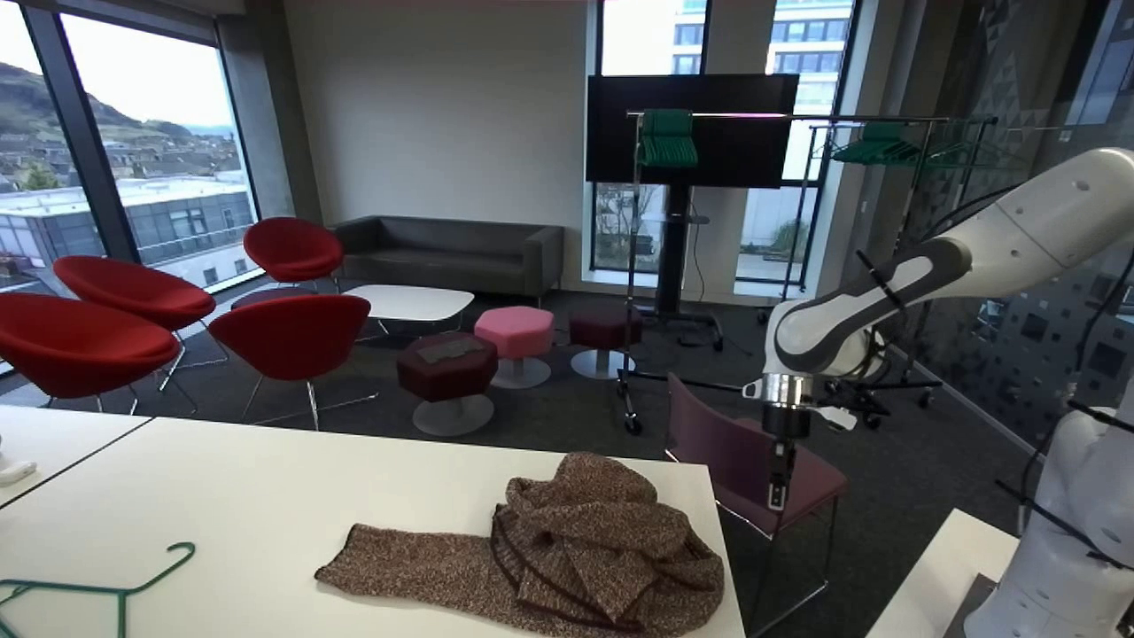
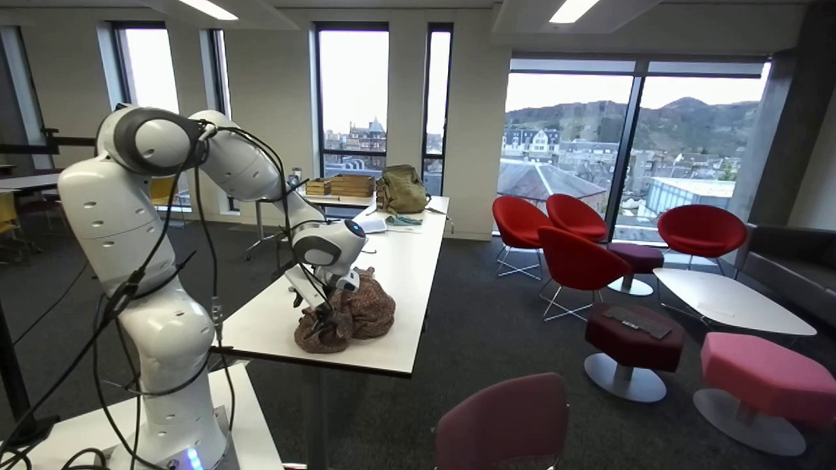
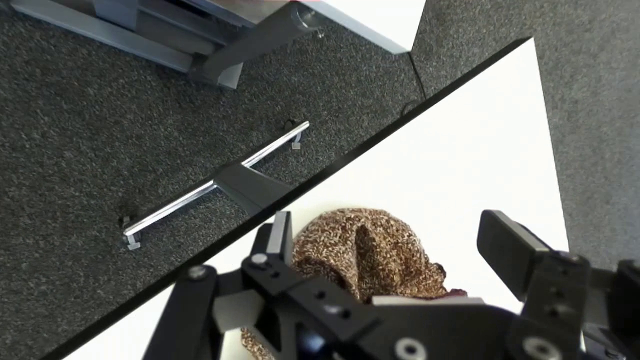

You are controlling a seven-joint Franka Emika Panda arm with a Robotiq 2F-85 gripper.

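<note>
A brown speckled knit garment lies bunched on the white table, one sleeve stretched out to the left. My gripper points down, just past the table's right edge in exterior view 1 and higher than the garment. In the wrist view the gripper is open, its fingers wide apart. Part of the garment shows between and beneath them, though nothing is held. The gripper's body hides the rest of it there. In exterior view 2 the arm overlaps the garment.
A green hanger lies on the table's left side. Beside the table's right end stands a purple chair. A backpack and wooden boxes sit at the far end. Bare tabletop surrounds the sleeve.
</note>
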